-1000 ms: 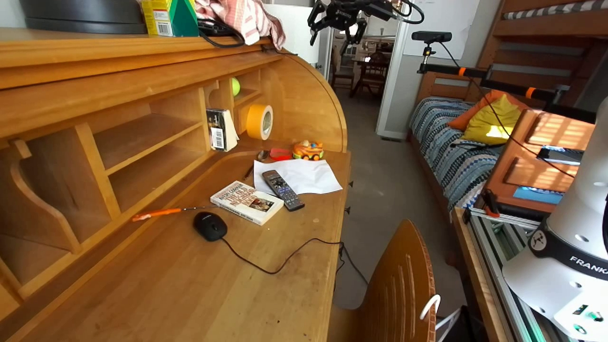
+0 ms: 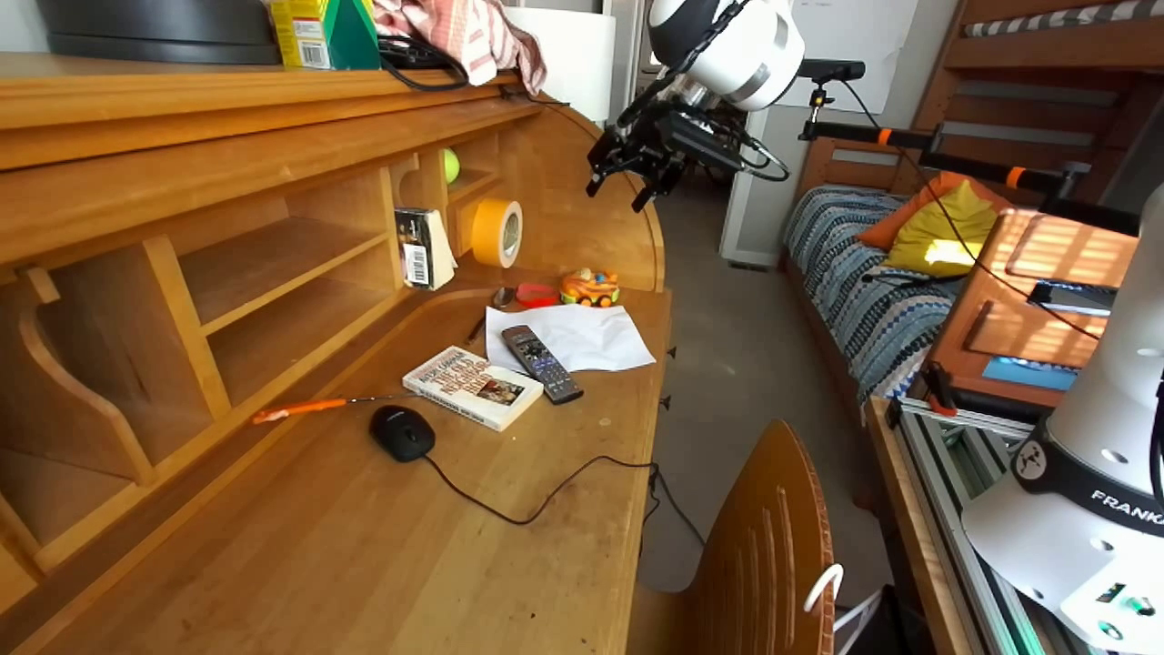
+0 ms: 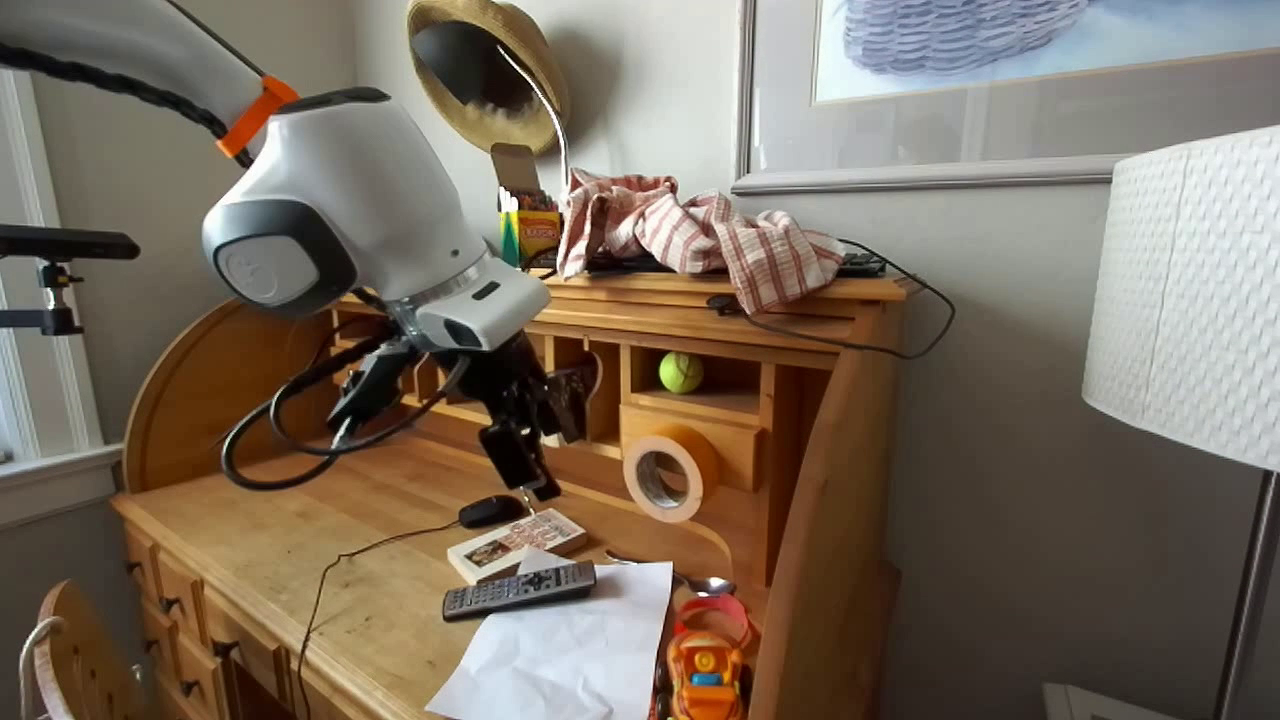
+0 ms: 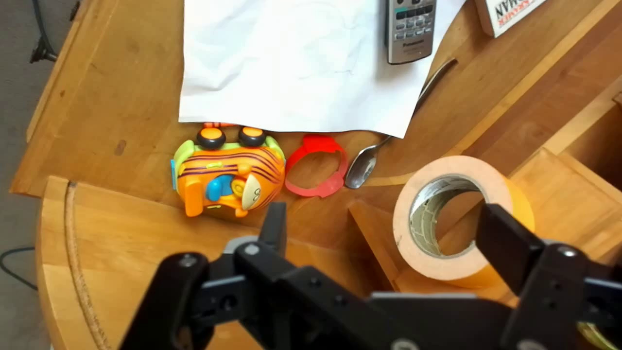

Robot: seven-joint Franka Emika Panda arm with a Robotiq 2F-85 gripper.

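Note:
My gripper (image 2: 617,201) hangs open in the air above the far end of the desk, with nothing between its fingers. In the wrist view its fingertips (image 4: 274,224) are spread wide. Beyond them lie an orange toy car (image 4: 230,169), a red ring (image 4: 315,166) and a spoon (image 4: 361,166). A roll of tape (image 4: 455,218) hangs on the front of a small drawer near the right finger. White paper (image 3: 576,642) covers part of the desktop, with a grey remote (image 3: 519,590) resting on it. Beside the remote is a white paperback (image 2: 472,387).
Around the desktop stand cubbies, one holding a tennis ball (image 3: 680,372) and another a dark book (image 2: 423,249). A corded black mouse (image 2: 401,432) and an orange-handled tool (image 2: 311,408) lie farther along. The near desktop is clear. A chair (image 2: 764,546) stands at the front edge.
My gripper has come down from the top of exterior view 1, and more of the arm now shows above it. The objects on the desk have not moved.

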